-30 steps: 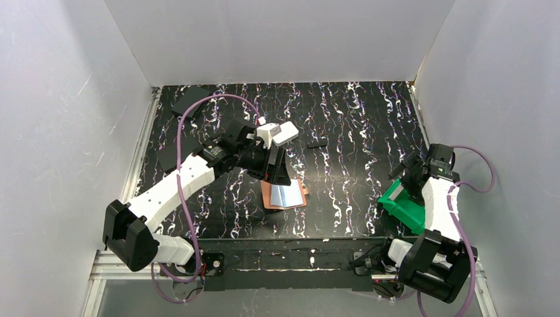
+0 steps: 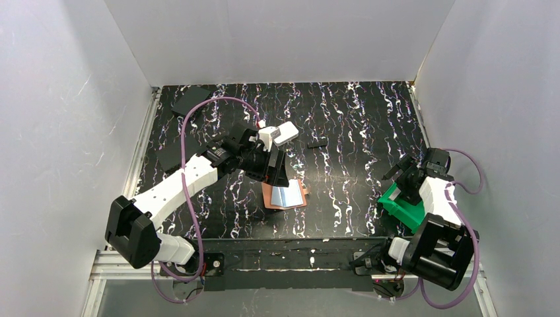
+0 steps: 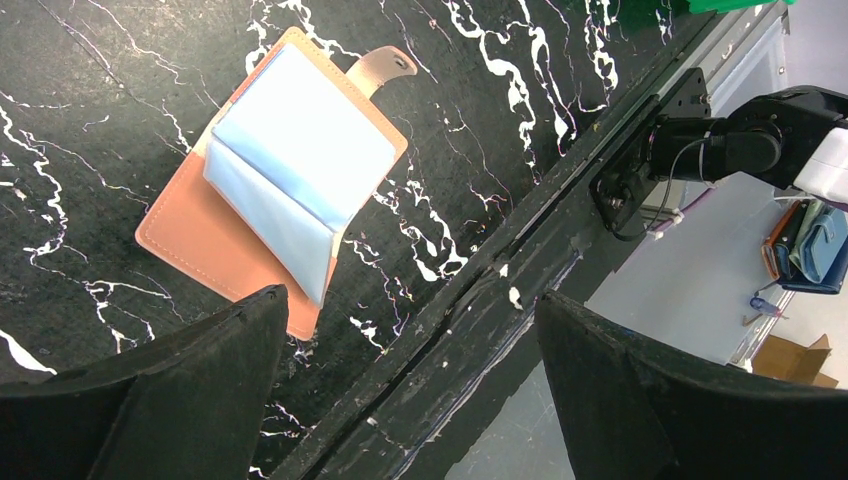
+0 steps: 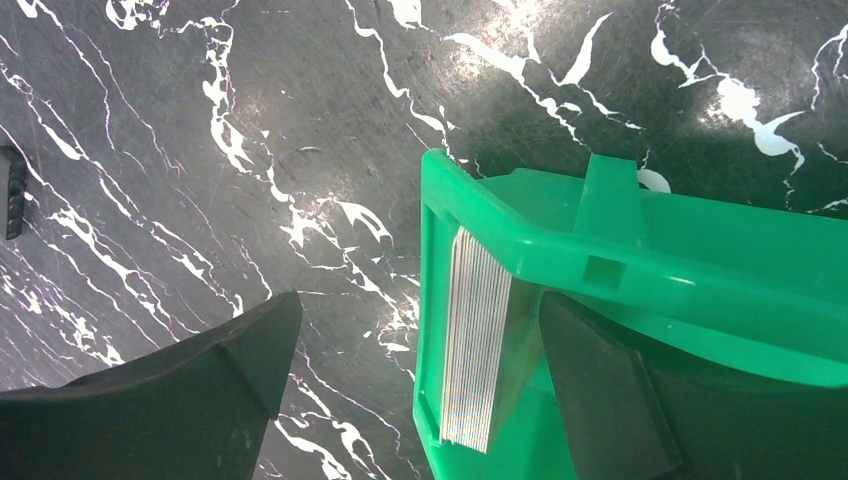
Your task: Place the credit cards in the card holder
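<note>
The card holder [image 2: 286, 194], brown outside and light blue inside, lies spread on the table with its strap pointing right. In the left wrist view the card holder [image 3: 215, 245] is seen whole, one blue flap standing partly raised. Above it hangs my left gripper, open and empty. A stack of cards [image 4: 474, 340] stands on edge inside the green tray [image 4: 650, 280]. Over the tray's left end is my right gripper, open, one finger outside the tray wall and the other on the inner side by the cards. Whether either finger touches is unclear.
A white box [image 2: 286, 133] and a small black block [image 2: 317, 142] lie behind the holder. Dark boxes [image 2: 191, 101] stand at the back left. Between holder and green tray [image 2: 404, 212] the table is bare.
My right gripper has shifted slightly left and toward the front, over the tray's end. The left arm has barely moved; holder and tray stay in place.
</note>
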